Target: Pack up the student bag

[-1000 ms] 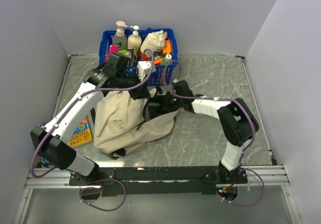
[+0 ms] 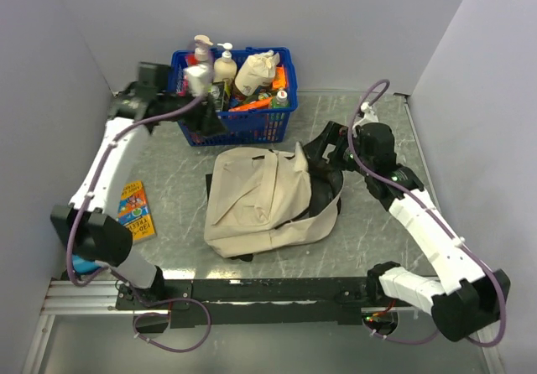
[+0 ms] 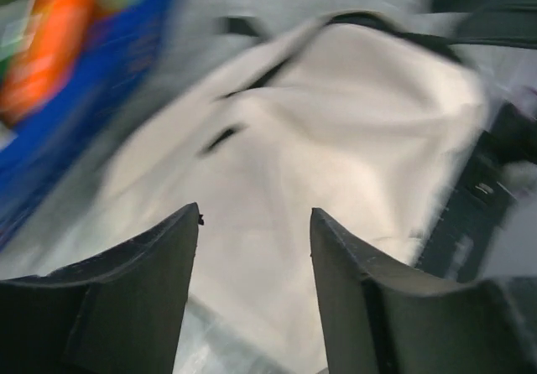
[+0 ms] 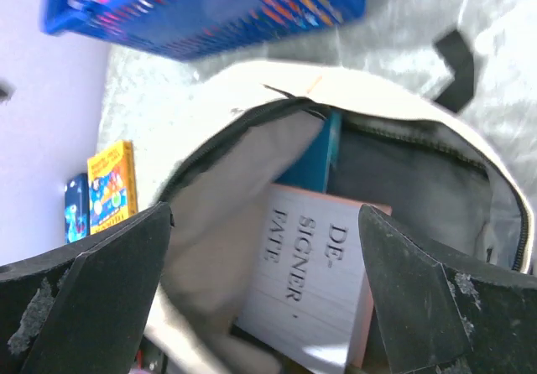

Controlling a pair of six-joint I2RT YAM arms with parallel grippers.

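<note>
The beige bag [image 2: 256,202] lies in the middle of the floor; in the right wrist view it gapes, showing a grey book labelled "DESIGNER FATE" [image 4: 298,269] and a teal item [image 4: 310,156] inside. My right gripper stands open over the bag's opening. My left gripper is up left near the blue basket, blurred in the top view, its fingers apart with nothing seen between them, the bag below. A yellow book [image 2: 134,208] lies at the left with a blue item partly hidden behind the arm.
The blue basket [image 2: 239,127] at the back holds pump bottles, a cream sack and other items. Grey floor is clear at right of the bag and around its front; walls border both sides.
The bag shifted right from one second ago. My left arm has since swung left and away from it. My right arm has moved right and risen.
</note>
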